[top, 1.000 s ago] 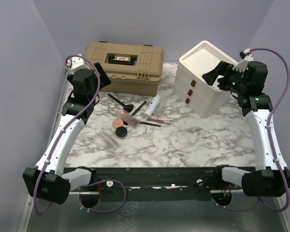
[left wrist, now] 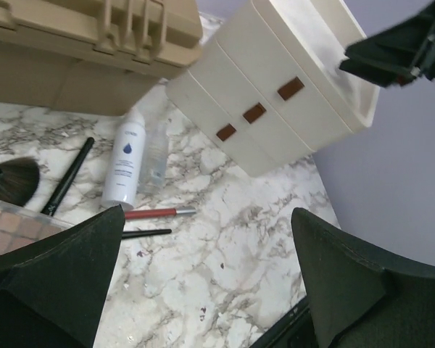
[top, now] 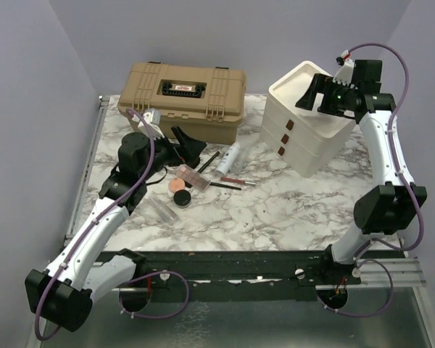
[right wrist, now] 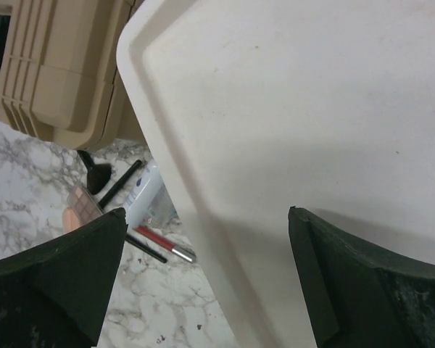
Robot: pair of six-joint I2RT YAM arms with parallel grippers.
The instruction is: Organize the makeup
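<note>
Makeup items lie loosely on the marble table: a white bottle (top: 228, 159), a clear-lidded palette (top: 193, 177), a peach round compact (top: 177, 185), a dark jar (top: 182, 198), a red pencil (left wrist: 156, 213), a thin black pencil (top: 225, 186) and a fluffy black brush (left wrist: 14, 180). My left gripper (top: 191, 148) hovers over the brush area, open with an empty gap. It hides part of the brush in the top view. Above the white drawer unit (right wrist: 225, 152), my right gripper (top: 312, 100) stands open, nothing between its fingers.
A tan toolbox (top: 181, 101) with its lid closed stands at the back left, close behind the makeup. The drawer unit has three brown pulls on its front. Clear table (top: 275, 214) lies front and right of centre. A clear flat case (top: 162, 210) rests at front left.
The left arm has swung right and forward from beside the toolbox to over the makeup. My right gripper has shifted farther back and slightly left over the drawer unit. The items have not moved.
</note>
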